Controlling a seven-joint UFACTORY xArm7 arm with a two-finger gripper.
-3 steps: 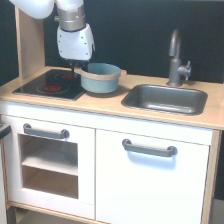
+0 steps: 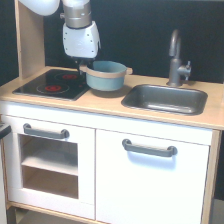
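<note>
A blue-grey pot with pale handles stands on the wooden counter, just right of the black cooktop with its red burner rings. Whether its base overlaps the cooktop's edge is hard to see. My white gripper reaches down from above at the pot's left side, its fingertips by the left handle. The fingers are small and dark against the backdrop, so their opening and any hold on the handle cannot be made out.
Right of the pot, a metal sink is set into the counter, with a grey faucet behind it. Below are an open-fronted oven compartment and a white cabinet door. Bare counter lies in front of the pot.
My gripper and the pot have both shifted a little to the right, away from the cooktop. The rest stands as before.
</note>
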